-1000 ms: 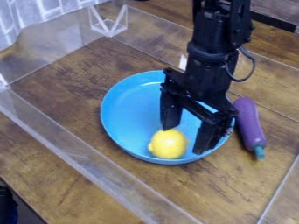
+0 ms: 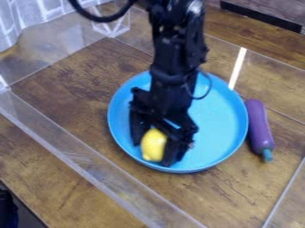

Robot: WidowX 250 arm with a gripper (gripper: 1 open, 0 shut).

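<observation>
My black gripper [image 2: 161,132] is down in the blue plate [image 2: 218,125], its open fingers around a yellow round object [image 2: 154,145] near the plate's front left. The gripper hides part of the yellow object, and whether the fingers touch it is unclear.
A purple elongated object [image 2: 259,132] with a teal end lies just right of the plate. Bare wooden table [image 2: 66,107] is free to the left. Clear plastic edges run along the left and at the top left.
The gripper has moved left and down from over the plate's right part onto the yellow object, now partly covering it. The plate and purple object have shifted slightly right.
</observation>
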